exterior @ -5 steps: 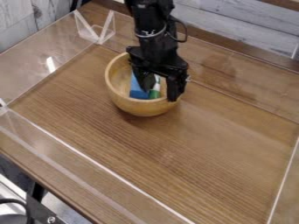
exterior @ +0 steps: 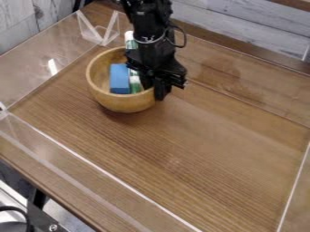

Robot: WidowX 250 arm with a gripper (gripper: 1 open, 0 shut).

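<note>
A tan round bowl (exterior: 121, 98) stands on the wooden table (exterior: 169, 163), toward the upper left. In it are a blue block (exterior: 119, 78) and a green-and-white item (exterior: 136, 82) partly hidden behind the gripper. My black gripper (exterior: 159, 88) comes down from the top over the bowl's right side, its fingers at or just inside the right rim. Whether they are closed on the rim or on something inside cannot be made out.
The table is bare to the right and in front. A white wall and the table's back edge run behind, with clear plastic sheeting along the left side.
The bowl with its contents has moved up and to the left, toward the back of the table, and my gripper has moved with it.
</note>
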